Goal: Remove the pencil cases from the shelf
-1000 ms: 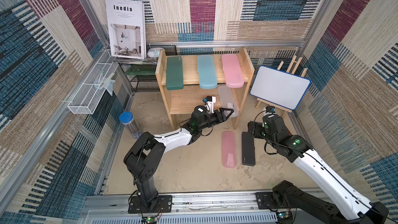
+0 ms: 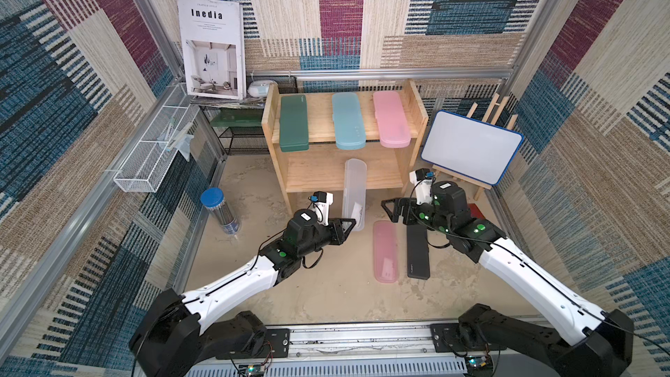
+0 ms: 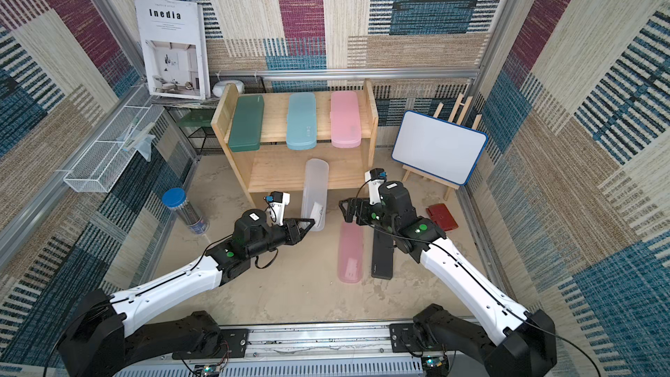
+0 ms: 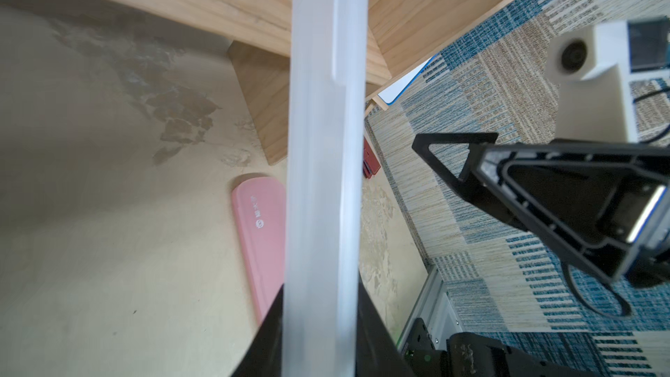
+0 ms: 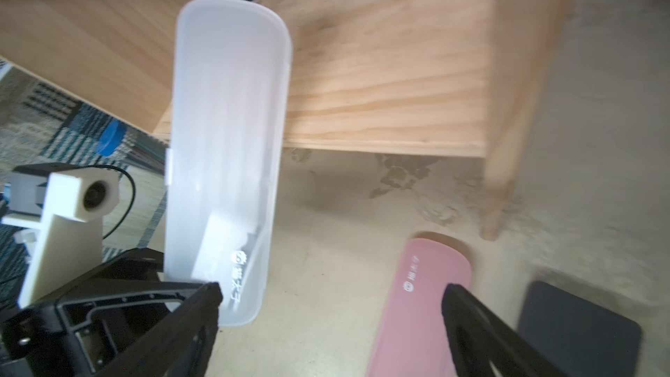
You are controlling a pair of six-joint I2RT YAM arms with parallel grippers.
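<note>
A translucent white pencil case [image 2: 354,185] sticks out from the lower level of the wooden shelf [image 2: 275,174], with my left gripper [image 2: 344,229] shut on its near end. It fills the middle of the left wrist view. My right gripper stands open just to its right, with nothing between its fingers. On the top level lie green [image 2: 293,122], light blue [image 2: 347,120] and pink [image 2: 391,118] cases. A clear pink case [image 2: 385,251] and a black case [image 2: 418,254] lie on the table below.
A jar with a blue lid [image 2: 220,209] stands at the left. A whiteboard on an easel [image 2: 471,146] is at the right, with a small red object [image 3: 441,216] in front of it. The front left of the table is clear.
My left gripper has drawn the white case leftward and toward the front, away from the shelf's right side. My right gripper has moved left toward that case.
</note>
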